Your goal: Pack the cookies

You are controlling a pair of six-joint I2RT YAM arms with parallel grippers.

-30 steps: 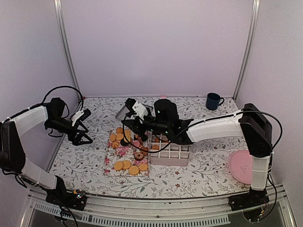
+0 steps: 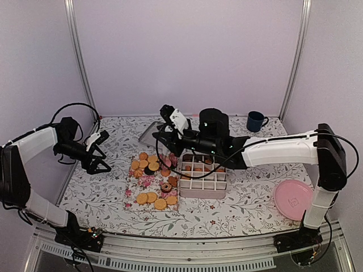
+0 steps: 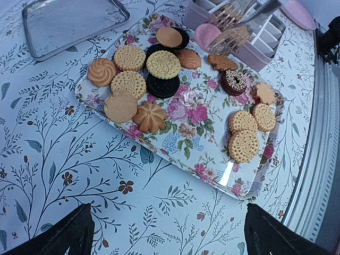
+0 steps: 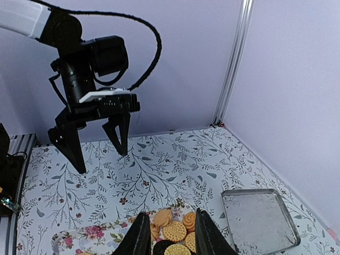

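A flowered tray (image 2: 132, 190) holds several cookies, among them round biscuits (image 3: 243, 146), a brown flower-shaped cookie (image 3: 151, 117) and a sprinkled chocolate ring (image 3: 234, 82). Beside it stands the pink divided box (image 2: 202, 193), with a few cookies in its compartments. Over the tray's box-side edge is my right gripper, its fingers a little apart. It appears shut on a pink round cookie, seen in the left wrist view; in the right wrist view the held piece does not show. At the far left my left gripper (image 2: 102, 152) stands open and empty.
Behind the flowered tray lies an empty grey metal tray (image 3: 74, 24). A dark blue mug (image 2: 256, 121) stands at the back right, and a pink plate (image 2: 293, 199) lies near the right front. Patterned cloth is clear left of the tray.
My right gripper has risen and shifted slightly right, toward the box. The left arm has not moved.
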